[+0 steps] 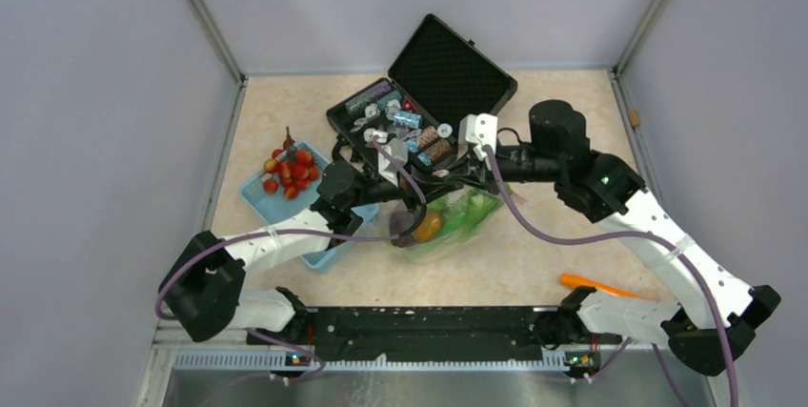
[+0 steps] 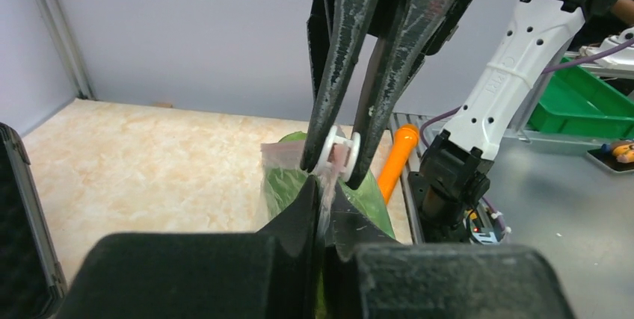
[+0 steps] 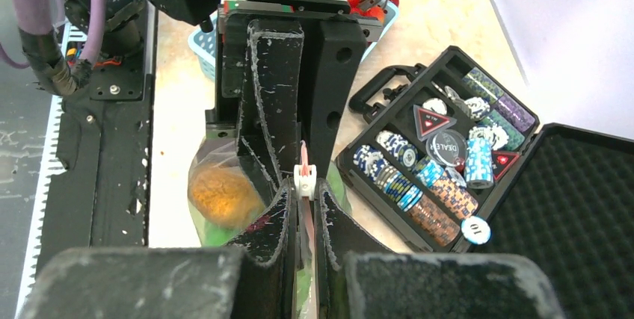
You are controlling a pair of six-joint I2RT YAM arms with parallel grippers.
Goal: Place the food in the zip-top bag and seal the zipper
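Note:
The clear zip bag point(image 1: 448, 245) lies in the middle of the table below both grippers, with an orange-yellow round food point(image 3: 223, 196), a dark round one point(image 1: 402, 226) and green leafy food point(image 1: 474, 214) inside. Its white zipper slider point(image 3: 304, 181) sits between the fingertips of my right gripper, which is shut on it. Close beside it, my left gripper is shut on the bag's pinkish top edge, a thin strip running between its fingers. The two grippers face each other almost touching.
An open black case of poker chips point(image 1: 400, 126) stands behind the grippers. At left is a blue basket with tomatoes point(image 1: 297, 171). An orange stick-like object point(image 1: 595, 284) lies at front right. Table space on the right is otherwise clear.

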